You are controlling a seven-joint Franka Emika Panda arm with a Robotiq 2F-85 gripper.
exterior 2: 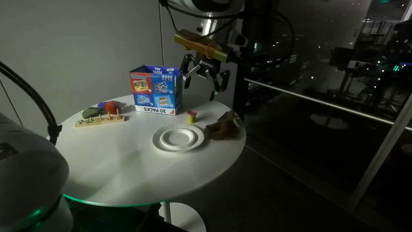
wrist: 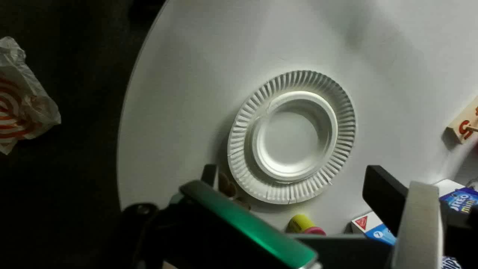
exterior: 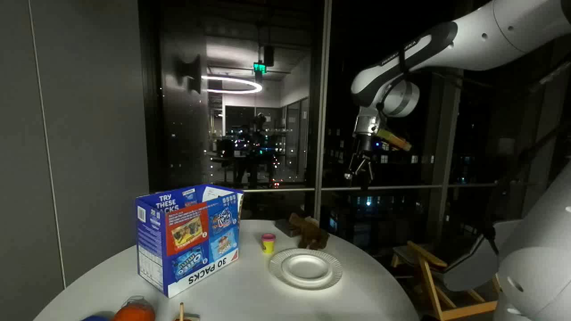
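Note:
High above the table, my gripper (exterior 2: pixel 201 88) hangs open with nothing between its fingers; in the first exterior view the gripper (exterior: pixel 359 176) is well over the tabletop's height. A white fluted paper plate (exterior 2: pixel 159 145) lies flat on the table, with a smaller white bowl or plate (wrist: pixel 293 139) inside it. Near the plate stands a small yellow tub with a pink lid (exterior: pixel 268 243). A brown plush toy (exterior: pixel 312 235) rests by the table edge, mostly hidden behind my gripper in the wrist view.
A tall blue snack box (exterior 2: pixel 156 91), open at the top, stands at the back. A wooden peg board (exterior 2: pixel 100 121) and an orange-red ball-like item (exterior 2: pixel 113 107) lie to the left of it. The table's near part (exterior 2: pixel 127 166) is clear. A plastic bag (wrist: pixel 24 98) lies off the table.

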